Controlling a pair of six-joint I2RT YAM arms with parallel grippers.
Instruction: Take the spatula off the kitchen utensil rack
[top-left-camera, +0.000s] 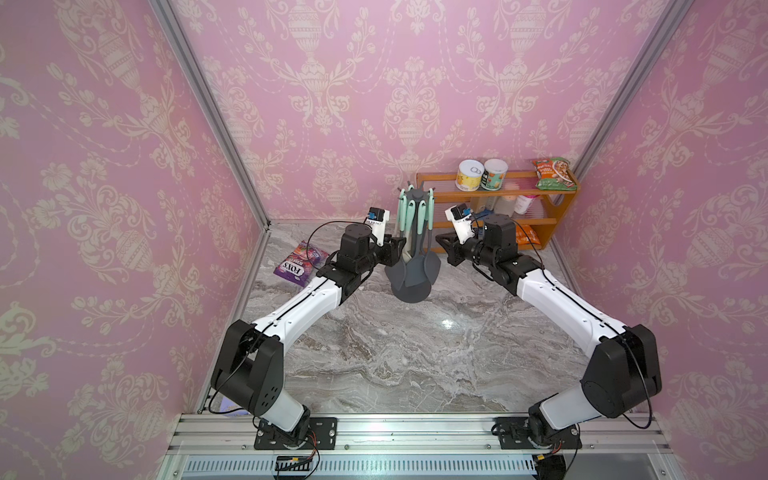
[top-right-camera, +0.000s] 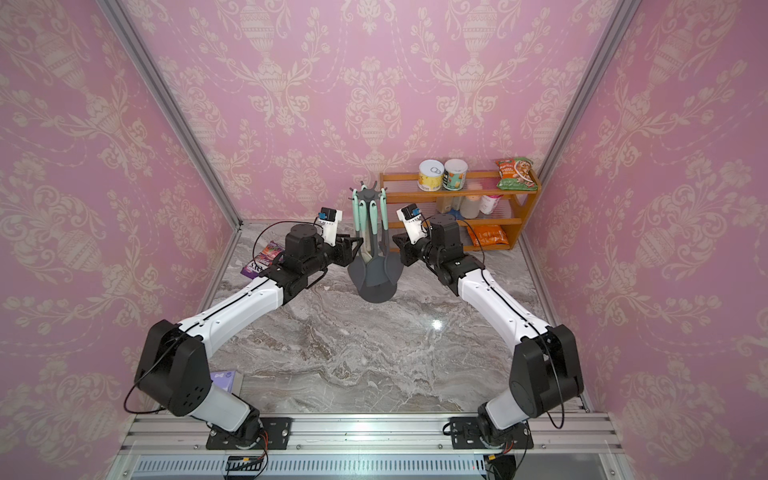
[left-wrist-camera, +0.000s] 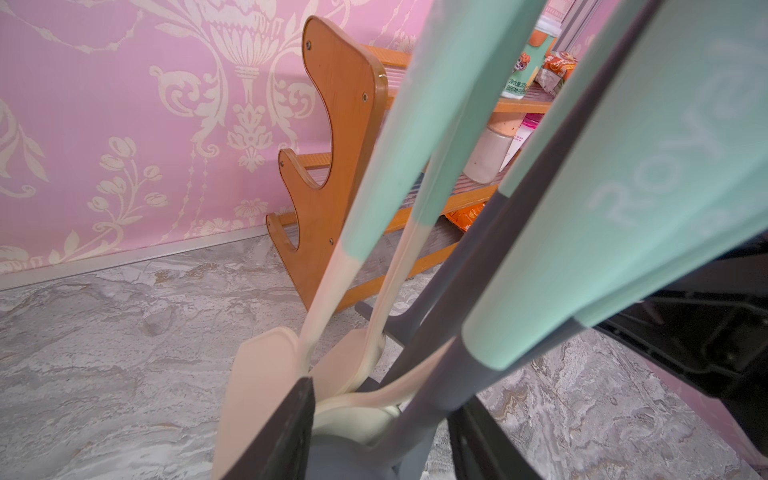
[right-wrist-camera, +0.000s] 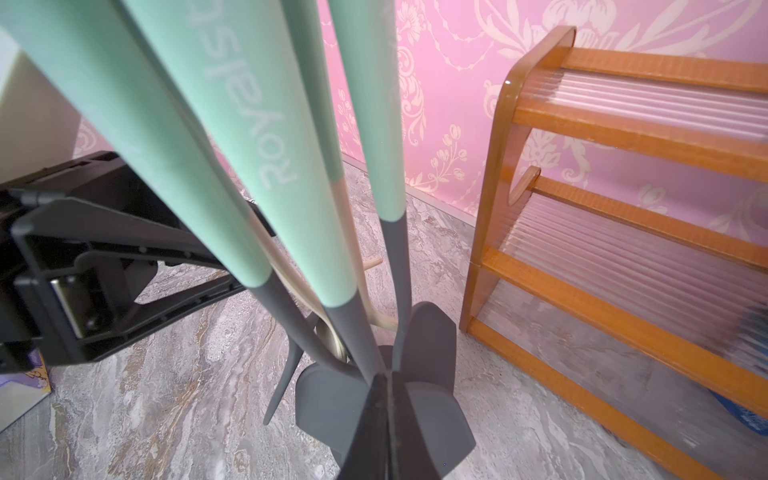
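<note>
The utensil rack (top-left-camera: 417, 240) stands mid-table, hung with several mint-handled utensils, some with grey heads and some cream. In the right wrist view a grey spatula (right-wrist-camera: 432, 340) with a mint handle hangs outside the fingers of my right gripper. Those fingers are pressed together with nothing between them, in front of the grey heads. My left gripper is open at the rack's left side. Its fingers stand apart near a grey neck (left-wrist-camera: 428, 404) below a mint handle; whether they touch it cannot be seen. The rack's stem is mostly hidden.
A wooden shelf (top-left-camera: 552, 209) with cans and packets stands at the back right, near the right arm. A purple packet (top-left-camera: 301, 264) lies left of the left arm. The marble table (top-left-camera: 432, 360) is clear at the front, except for a box at the front left.
</note>
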